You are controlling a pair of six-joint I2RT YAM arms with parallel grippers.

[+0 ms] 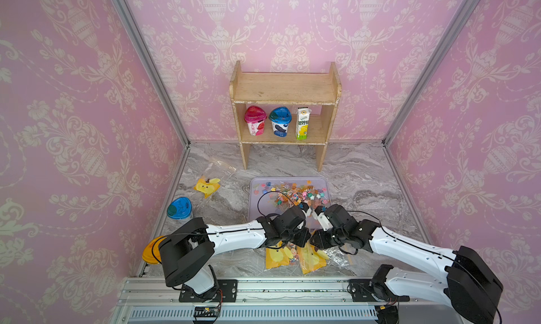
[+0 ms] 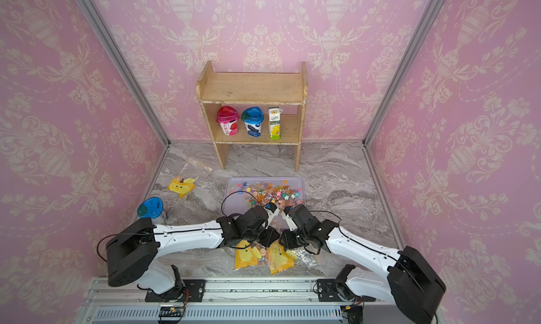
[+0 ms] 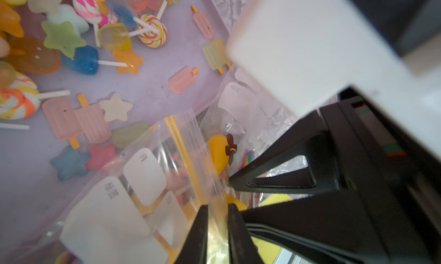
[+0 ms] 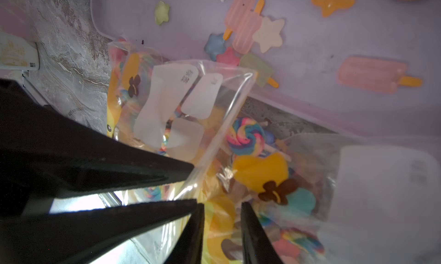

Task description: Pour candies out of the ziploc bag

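Clear ziploc bags with yellow bunny prints [image 1: 311, 259] lie at the front edge, filled with candies. In the left wrist view my left gripper is shut on a bag's zip edge [image 3: 188, 149]. My right gripper is beside it at the bags, its fingers apart over the candy-filled plastic; whether plastic lies between them is unclear. Just behind both grippers, a lilac tray [image 2: 235, 184] holds scattered lollipops, stars and popsicle candies.
A wooden shelf [image 1: 284, 87] at the back holds two cups and a carton. A flat bunny bag [image 1: 206, 186] and a blue-lidded tub [image 1: 179, 208] lie on the left. The counter is clearer at right.
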